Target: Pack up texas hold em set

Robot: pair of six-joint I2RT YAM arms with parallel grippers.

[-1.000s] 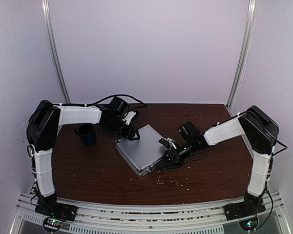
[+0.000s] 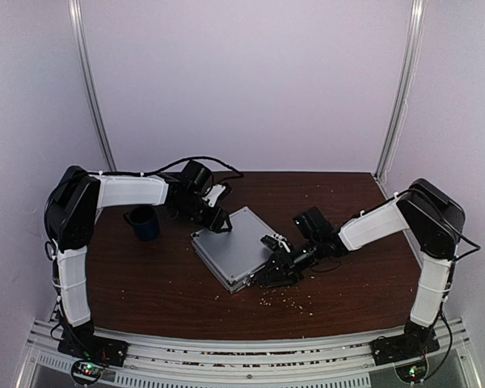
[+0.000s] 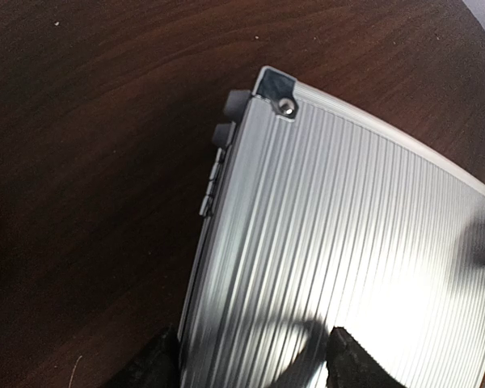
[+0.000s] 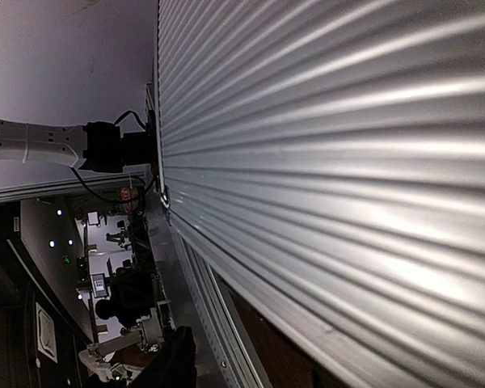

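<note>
A silver ribbed case (image 2: 236, 242) lies on the table with its lid down, turned at an angle. In the left wrist view the case (image 3: 307, 210) shows a dark corner fitting with a screw, and small catches (image 3: 213, 182) along one side. My left gripper (image 2: 224, 228) is over its back left edge; its fingers (image 3: 356, 364) are apart, one past the edge and one above the lid. At the front right corner is my right gripper (image 2: 252, 280), low beside the case. Its fingers (image 4: 176, 356) stand apart near the rim. Contact with the case cannot be told. The contents are hidden.
A dark blue mug (image 2: 145, 223) stands left of the case, below the left forearm. Pale crumbs (image 2: 283, 303) are scattered on the table in front of the right gripper. Bare tabletop (image 2: 153, 291) lies at the front left and far right.
My right gripper and wrist have shifted slightly toward the front at the case's corner. The left arm, the case and the mug look unmoved.
</note>
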